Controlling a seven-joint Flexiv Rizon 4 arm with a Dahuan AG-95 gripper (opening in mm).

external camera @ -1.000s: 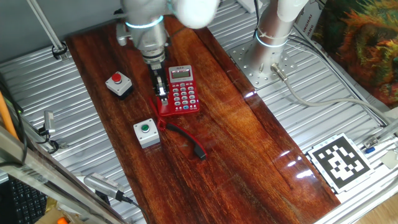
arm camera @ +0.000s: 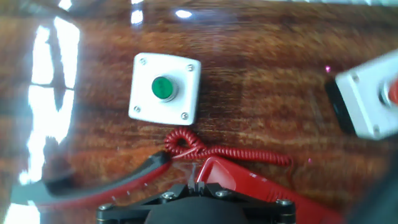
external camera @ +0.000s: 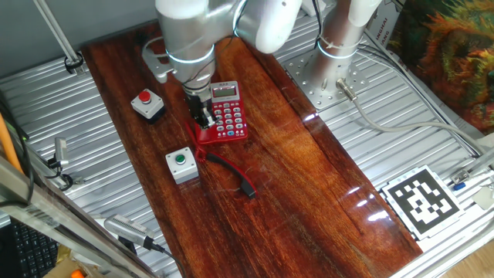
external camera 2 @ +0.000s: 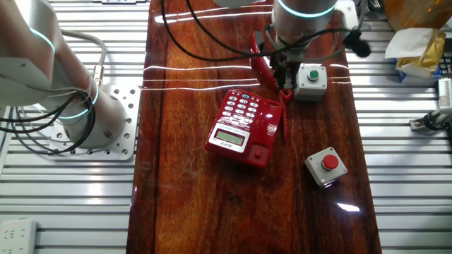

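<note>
A red desk phone [external camera 2: 246, 128] sits on the wooden table, its keypad and screen uncovered. Its handset [external camera: 230, 171] lies off the cradle on the table, with a coiled red cord [arm camera: 249, 154] between them. My gripper [external camera: 205, 120] hangs over the cradle side of the phone, pointing down. In the wrist view the gripper appears shut, its tips close together above the phone's corner, and nothing shows between them. The handset [arm camera: 102, 188] stretches off to the left there, apart from the tips.
A white box with a green button [external camera: 181, 164] stands near the cord. Another with a red button [external camera: 147, 102] is farther along the table's edge. The table's near right part [external camera: 301, 208] is clear. A marker board [external camera: 422, 202] lies beyond the table.
Over the last second the arm has swung right in exterior view 1 and its wrist has become more upright, with the fingertips staying near the phone's cradle. Phone, handset and button boxes have not moved.
</note>
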